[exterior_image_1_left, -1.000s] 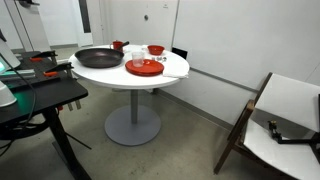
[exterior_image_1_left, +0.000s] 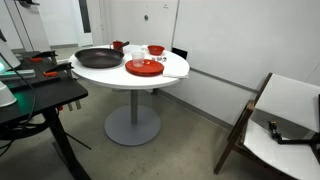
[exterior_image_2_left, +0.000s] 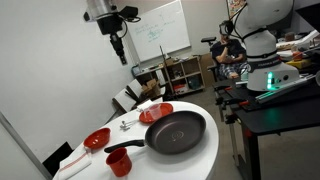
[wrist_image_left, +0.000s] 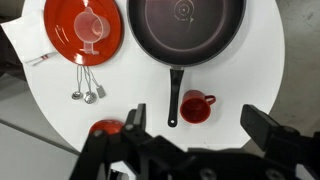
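High above the round white table (exterior_image_2_left: 203, 160), my gripper points down with its two dark fingers wide apart and nothing between them. Below, in the wrist view, are a black frying pan (wrist_image_left: 187, 22) with its handle toward me and a red mug (wrist_image_left: 196, 106) beside that handle. A red plate (wrist_image_left: 68, 40) at upper left carries a clear measuring cup (wrist_image_left: 91, 28). Metal measuring spoons (wrist_image_left: 91, 96) lie near the plate. The red bowl (wrist_image_left: 104, 127) is partly hidden by the gripper; exterior view 1 shows the bowl (exterior_image_1_left: 155, 50) whole.
A white cloth (exterior_image_1_left: 175, 66) lies at the table's edge by the plate. A black table (exterior_image_2_left: 285, 118) stands close by, next to the pan's side. Farther off is a white chair (exterior_image_1_left: 285, 115). Bare tabletop shows between spoons and pan handle.
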